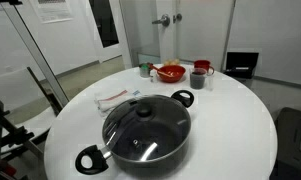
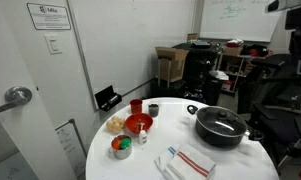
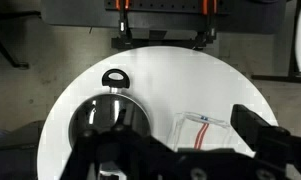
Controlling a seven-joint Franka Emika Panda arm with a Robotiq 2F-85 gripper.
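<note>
A dark grey pot [image 1: 155,140] stands on the round white table, covered by a lid whose black knob [image 1: 143,112] sits in the middle. Two black looped handles stick out from the pot's sides. Beside it lies a white cloth with red stripes [image 2: 186,162], flat on the table. From above, the wrist view shows the pot [image 3: 90,118] at left and the cloth [image 3: 202,131] at right. My gripper is open over the table, its dark fingers wide apart and nothing held; they partly cover the pot and the cloth.
Toward one edge stand a red bowl [image 2: 138,123], a silver metal cup [image 2: 121,148] with red and green things in it, a small white bottle [image 2: 142,137], a red mug [image 1: 202,66] and a dark cup [image 1: 197,80]. Bare white tabletop [image 1: 235,125] surrounds the pot.
</note>
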